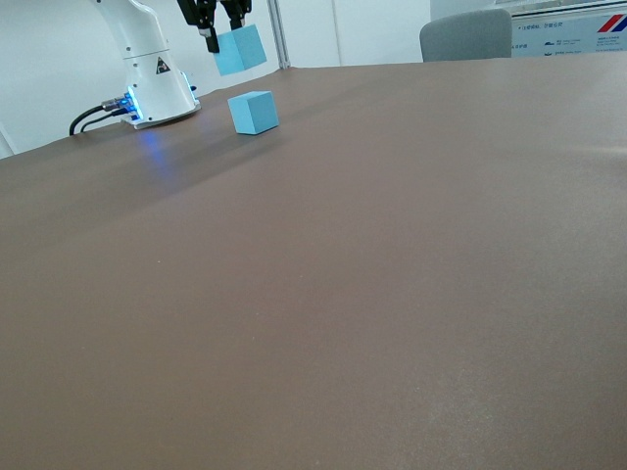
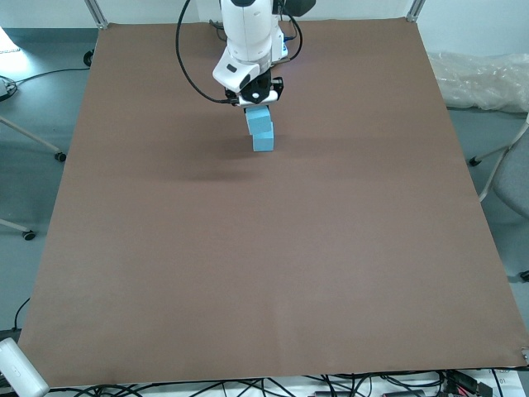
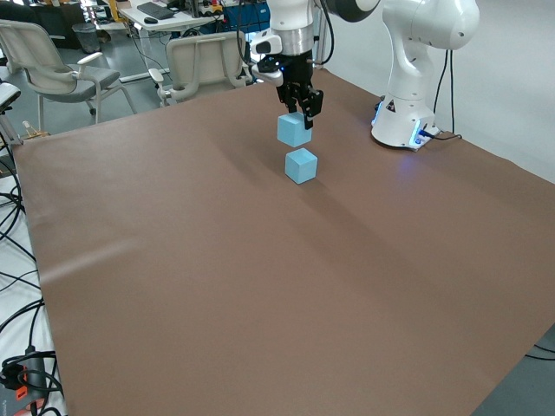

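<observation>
My gripper is shut on a light blue cube, holding it in the air just above a second light blue cube on the brown table. In the top view the held cube hangs above and a little left of the resting cube, with a clear gap. In the left view the held cube appears over the lower cube, partly overlapping it.
The arm's white base stands at the table's back edge, with cables beside it. The rest of the tabletop is clear. Chairs and cable bundles lie beyond the edges.
</observation>
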